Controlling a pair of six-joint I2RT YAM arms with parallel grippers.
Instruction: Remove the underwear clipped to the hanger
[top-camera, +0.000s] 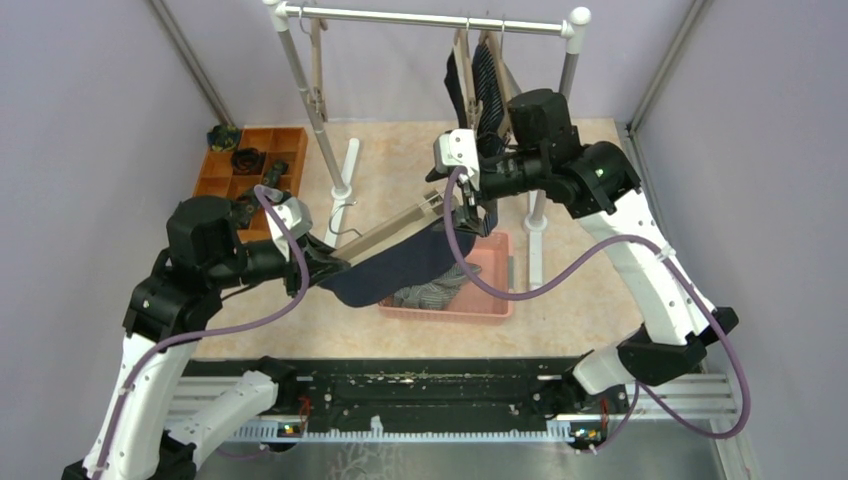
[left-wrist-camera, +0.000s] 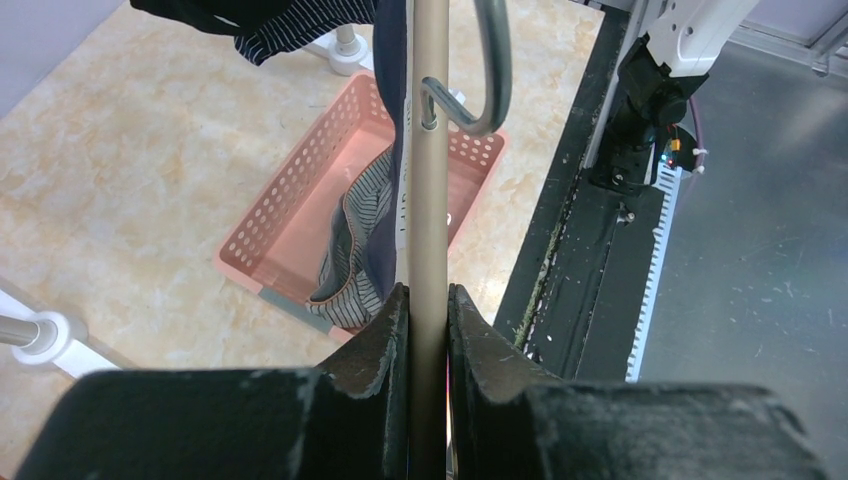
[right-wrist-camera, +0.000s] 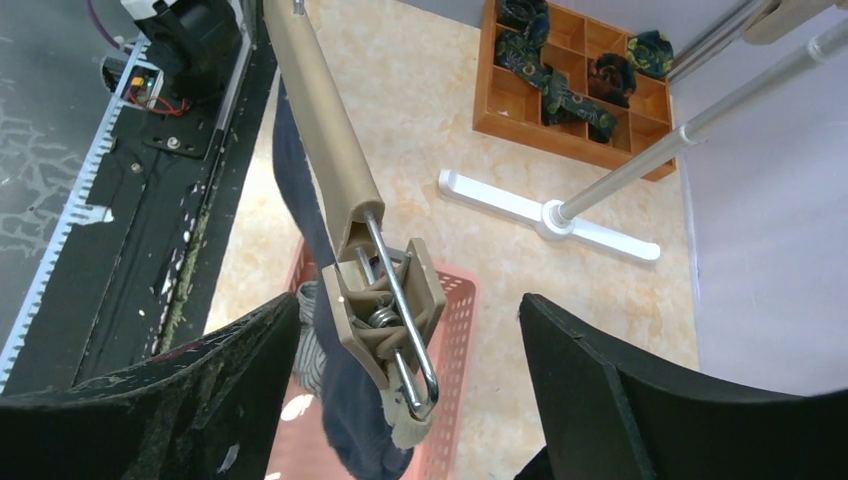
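Observation:
My left gripper (top-camera: 335, 262) is shut on the end of a wooden hanger (left-wrist-camera: 429, 220), which runs up between its fingers in the left wrist view. Navy underwear (top-camera: 400, 272) hangs along the hanger's underside. In the right wrist view, the wooden clip (right-wrist-camera: 385, 305) with its metal spring sits at the hanger's far end. Fingers of my right gripper stand wide apart on either side of that clip, touching neither side visibly. Navy cloth (right-wrist-camera: 350, 400) shows behind the clip; whether the clip still pinches it is hard to tell.
Below the hanger lies a pink basket (top-camera: 505, 285) with a grey striped garment (top-camera: 432, 292). A rack (top-camera: 430, 17) with other clothes stands behind. An orange divided box (top-camera: 290, 150) is at the back left.

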